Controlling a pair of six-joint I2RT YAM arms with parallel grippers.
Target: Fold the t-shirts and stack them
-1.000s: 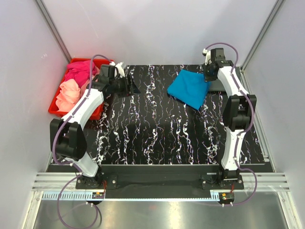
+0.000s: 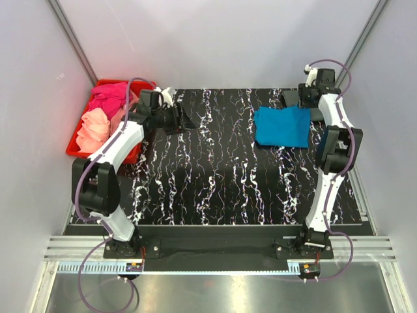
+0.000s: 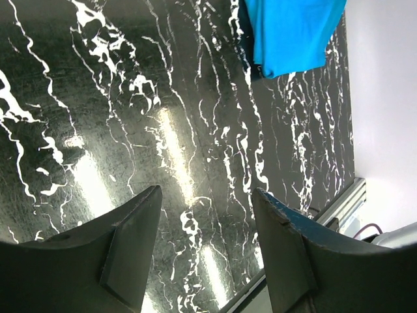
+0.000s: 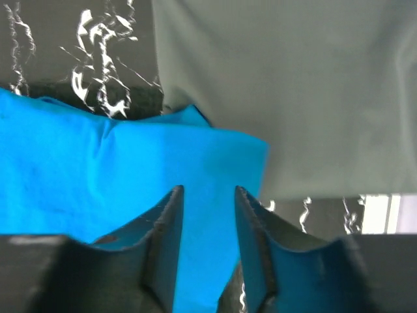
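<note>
The folded blue t-shirt (image 2: 280, 127) lies on the table at the back right, its upper right corner on or against a grey folded cloth (image 2: 291, 98). In the right wrist view that corner (image 4: 228, 156) lies below my right gripper, whose fingers are parted over the blue cloth. My left gripper (image 2: 181, 120) is open above the table beside the red bin, with nothing between its fingers.
A red bin (image 2: 73, 143) holding pink and salmon shirts (image 2: 92, 130) stands at the left. The middle and front of the table are clear. Walls stand close at both sides and the back.
The blue shirt has shifted right and straightened, its corner now lower at the grey cloth. My right arm has moved right, to the corner. The left arm has barely moved.
</note>
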